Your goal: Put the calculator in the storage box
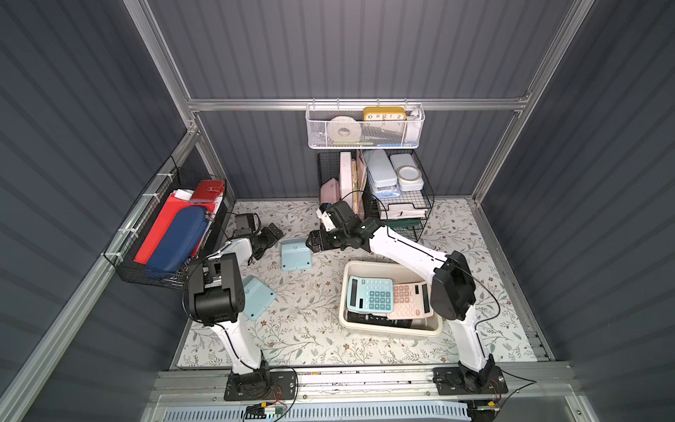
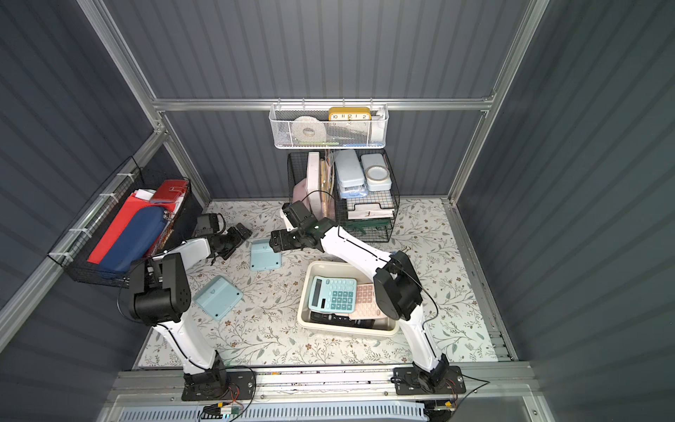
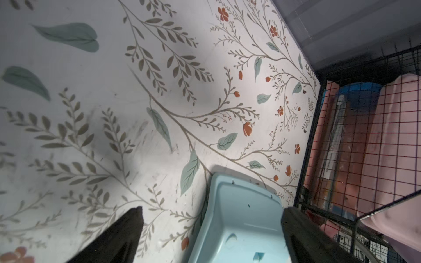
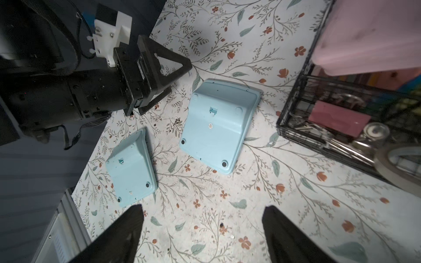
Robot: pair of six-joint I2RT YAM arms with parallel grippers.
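Two light-blue calculators lie face down on the patterned table: one calculator near the middle back, the other calculator farther left and nearer the front. In the cream storage box are a blue calculator, a pink calculator and something black. My right gripper hovers just right of the middle-back calculator, its fingers apart and nothing between them. To the left of that calculator, my left gripper stands open and empty above the table.
A black wire organizer with folders and cases stands at the back. On the left wall hangs a black basket with a red folder and blue pouch. A white mesh basket hangs above. Table front centre is taken up by the cream storage box.
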